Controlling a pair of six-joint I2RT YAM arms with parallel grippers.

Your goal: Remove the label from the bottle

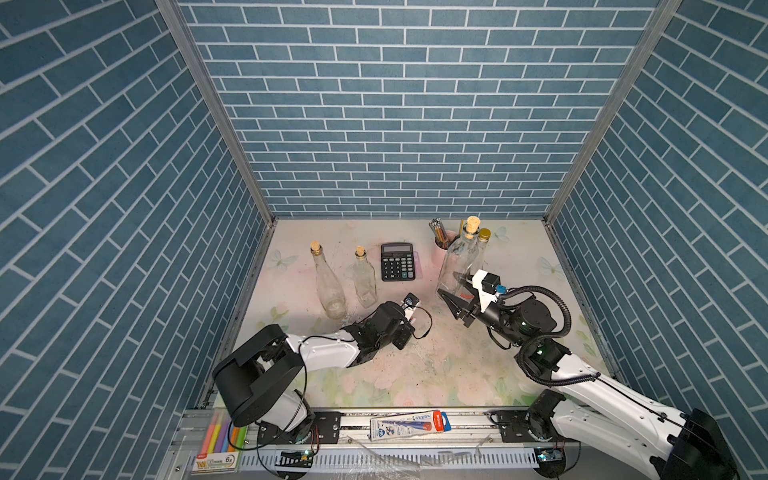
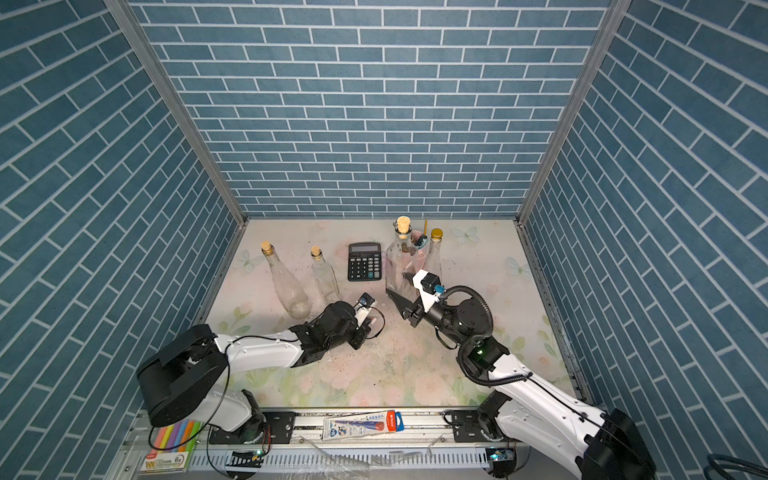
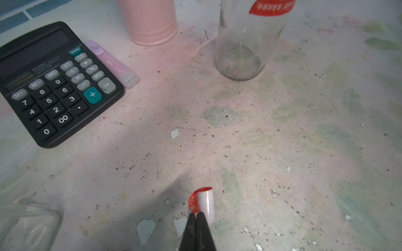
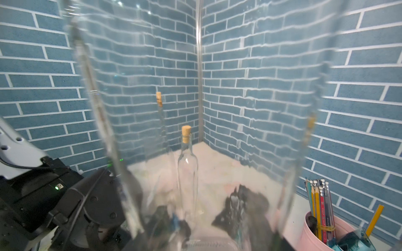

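My left gripper is shut low over the table in the left wrist view. A small curled red-and-white label (image 3: 206, 200) sits right at its fingertips. In the top left view my right gripper (image 1: 450, 284) is shut on a large clear bottle (image 1: 458, 257) with a cork, slightly tilted. Through that bottle's wall the dark right fingers (image 4: 245, 211) appear blurred in the right wrist view. No label shows on the visible part of the held bottle.
A gold-capped bottle (image 1: 485, 237) stands behind the right gripper; a red label (image 3: 272, 5) shows on it. Two corked bottles (image 1: 328, 284) (image 1: 364, 280), a calculator (image 1: 397, 262) and a pink pencil cup (image 4: 312, 238) also stand around. The middle front table is clear.
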